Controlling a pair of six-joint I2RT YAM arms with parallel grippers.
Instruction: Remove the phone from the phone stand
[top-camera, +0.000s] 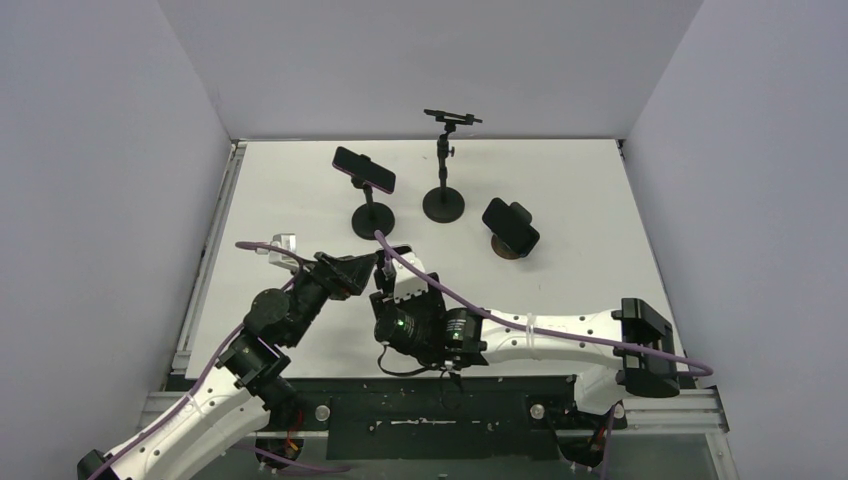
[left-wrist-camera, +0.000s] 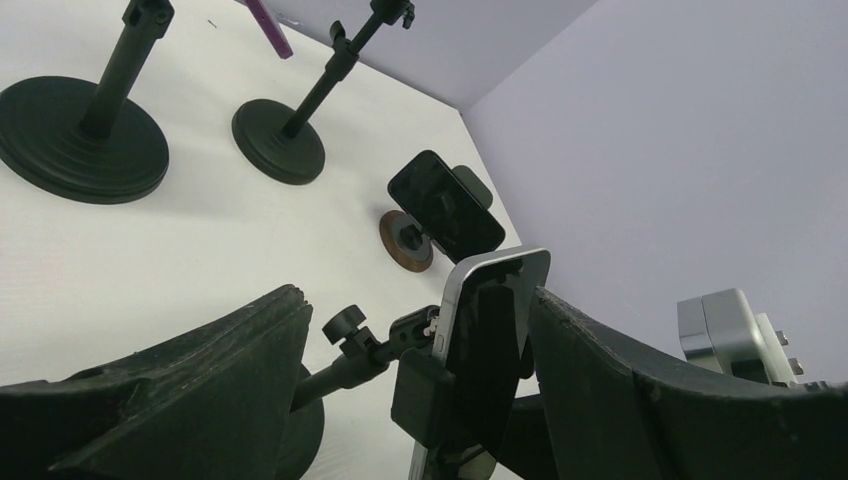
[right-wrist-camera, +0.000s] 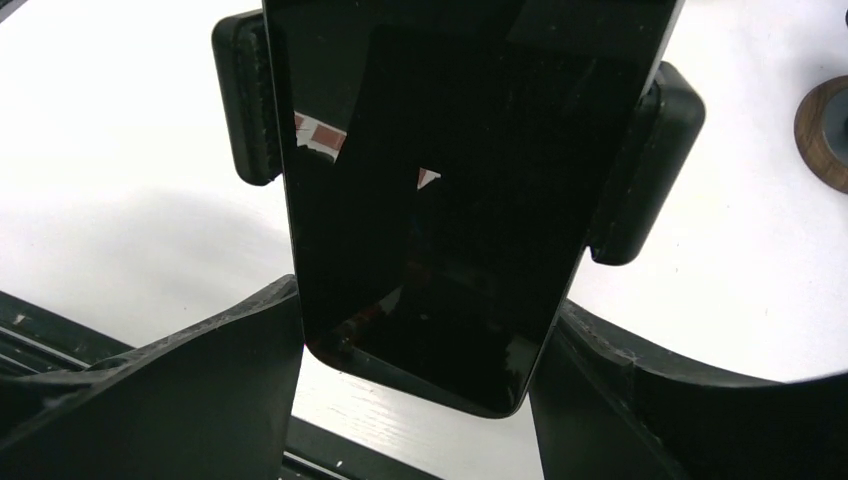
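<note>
A silver-edged black phone (left-wrist-camera: 490, 330) stands upright in a stand's clamp, whose stem (left-wrist-camera: 350, 370) shows in the left wrist view. My right gripper is shut on the phone's end, a finger on each side edge. My left gripper is open beside the same phone, its fingers either side in that view with no clear contact. In the top view both grippers meet near the table's centre, largely hiding this phone and stand.
Other stands hold a phone (top-camera: 363, 169) at back left, a device (top-camera: 452, 116) at back centre and a phone (top-camera: 508, 226) at right. Walls enclose the white table (top-camera: 580, 280); its right side is fairly clear.
</note>
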